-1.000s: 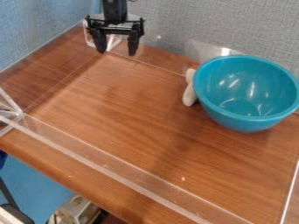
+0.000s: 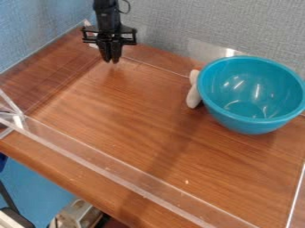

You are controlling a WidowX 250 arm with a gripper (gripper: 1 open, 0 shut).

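Observation:
My black gripper (image 2: 111, 55) is at the back left of the wooden table (image 2: 131, 134), near the corner where the walls meet, its fingers pointing down and close together with nothing visible between them. On the right stands a large teal bowl (image 2: 251, 98), empty. A pale elongated object (image 2: 193, 91) rests just left of the bowl, partly hidden behind it.
Clear strips run along the table's left, front and back edges. The middle of the table is bare. Textured walls border the back and left. Beyond the front-left edge are a blue area and some metal and dark equipment.
The gripper has shifted slightly left and its fingers have drawn together from a spread position. The bowl and pale object have not moved.

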